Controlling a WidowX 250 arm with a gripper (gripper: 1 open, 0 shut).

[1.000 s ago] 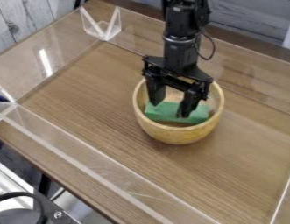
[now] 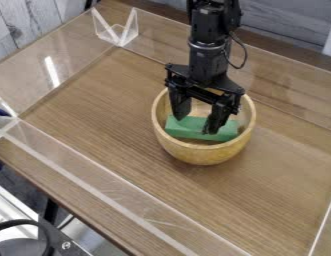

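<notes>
A black robot gripper (image 2: 203,108) reaches down from the top into a tan round bowl (image 2: 200,152) right of the table's centre. Its dark fingers are spread over a green block (image 2: 197,128) lying in the bowl, one toward each side. Whether they touch the block is hard to tell, and the fingers partly hide it.
The wooden table (image 2: 88,130) is mostly bare around the bowl. A small clear plastic object (image 2: 117,28) stands at the back left. Dark cables or parts (image 2: 28,235) lie beyond the table's lower left edge.
The gripper has shifted very slightly over the bowl; the bowl and green block look nearly unchanged.
</notes>
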